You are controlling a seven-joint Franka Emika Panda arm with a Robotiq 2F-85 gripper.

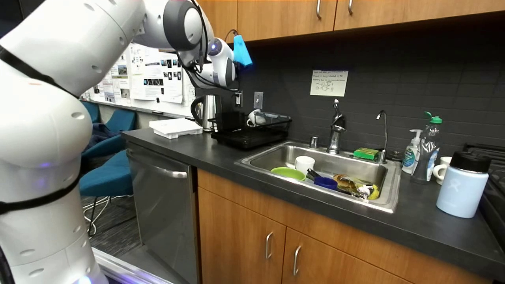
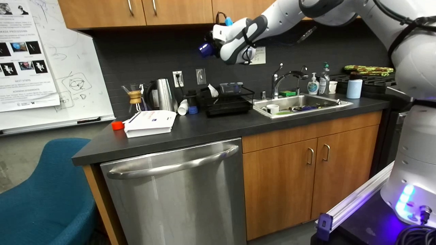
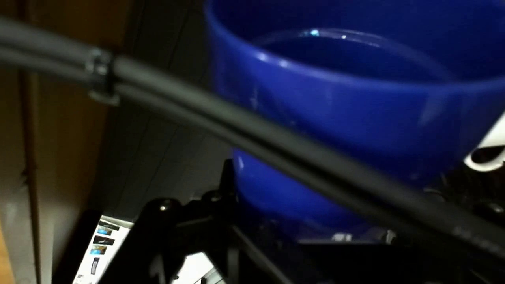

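Observation:
A deep blue cup (image 2: 206, 49) hangs in the air in exterior view 2, above the counter and in front of the dark wall. My gripper (image 2: 212, 42) is shut on it. Close up in the wrist view, the blue cup (image 3: 341, 113) shows its wide rim and inside at the top, with the dark gripper parts around its lower end. The fingertips are mostly hidden by shadow and the cup. In exterior view 1 the gripper is behind the arm's wrist and out of sight.
Below the hand stand a black dish rack (image 2: 229, 107), a steel kettle (image 2: 164, 94) and white trays (image 2: 150, 124). The wooden upper cabinets (image 2: 180, 12) are close above. Dishes lie in the sink (image 1: 326, 158). The counter's front strip is mostly clear.

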